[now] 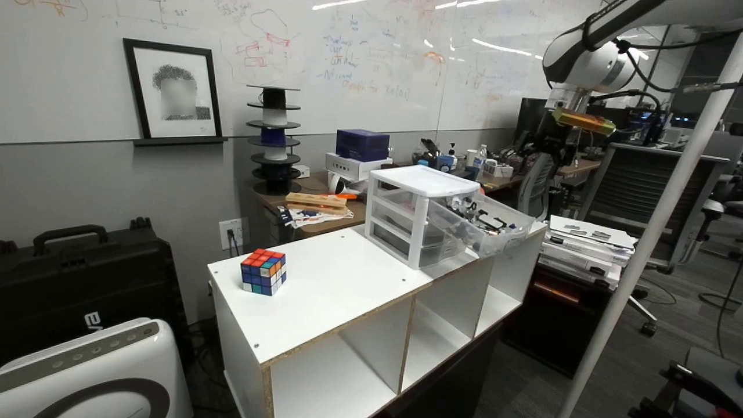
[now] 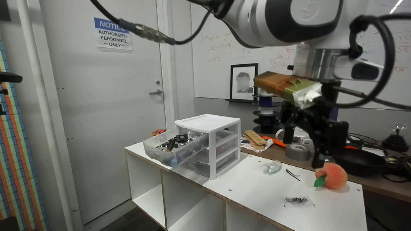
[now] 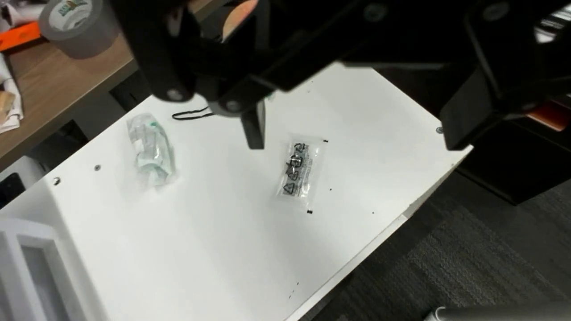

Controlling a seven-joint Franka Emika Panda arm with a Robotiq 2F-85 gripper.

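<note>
My gripper [image 2: 304, 148] is open above the right part of the white shelf [image 2: 254, 196], with nothing between its fingers. In the wrist view the gripper spans bare shelf top, and a clear packet with black print [image 3: 299, 171] lies just below the gap. A peach with a green leaf [image 2: 334, 176] rests near the shelf's far right corner, below the fingers in exterior view 2. A crumpled clear bag [image 2: 272, 167] and a thin black tie [image 2: 292, 175] lie to its left. The Rubik's cube [image 1: 264, 271] sits alone at the shelf's opposite end.
A white drawer unit [image 1: 425, 181] stands mid-shelf, its top drawer [image 2: 154, 150] pulled out and full of small dark parts. Behind the shelf, a desk holds a tape roll [image 2: 297, 151] and a black pan [image 2: 360, 161]. Shelf top around the cube is clear.
</note>
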